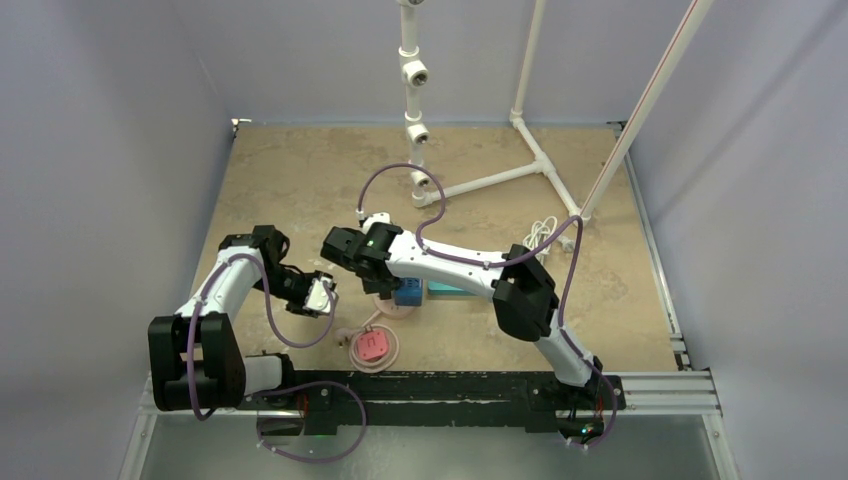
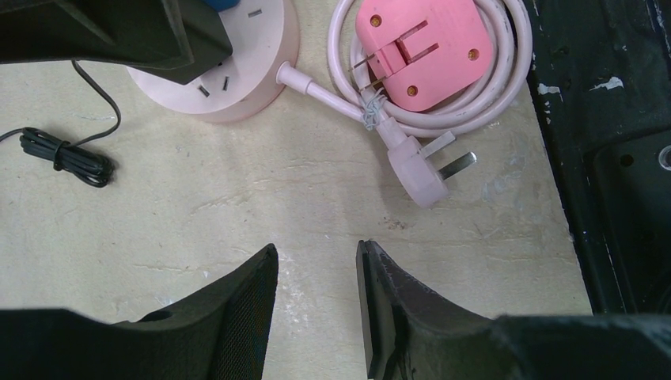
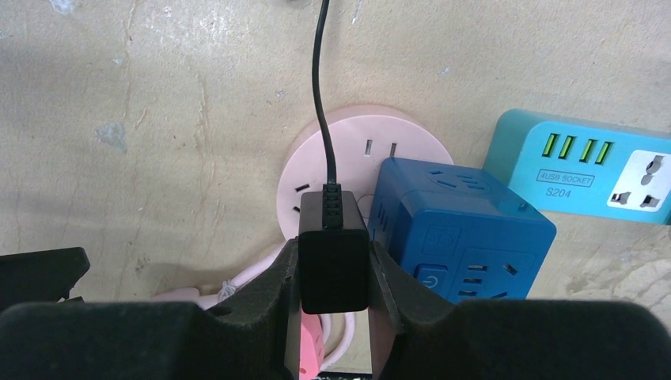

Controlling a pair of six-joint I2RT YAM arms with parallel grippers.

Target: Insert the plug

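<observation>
In the right wrist view, my right gripper is shut on a black power adapter (image 3: pixel 334 269), its cable running up. It is held over the round pink socket (image 3: pixel 403 142), beside a blue cube socket (image 3: pixel 475 237); whether the adapter's pins are in the slots is hidden. In the left wrist view, my left gripper stands open and empty above the bare table, apart from a white three-pin plug (image 2: pixel 415 170) on the pink socket's cord.
A teal socket strip (image 3: pixel 578 166) lies right of the blue cube. A pink flat socket (image 2: pixel 423 47) sits in a coiled cord near the front edge. White pipe framing (image 1: pixel 490 180) and a white cable (image 1: pixel 540 235) are behind and to the right.
</observation>
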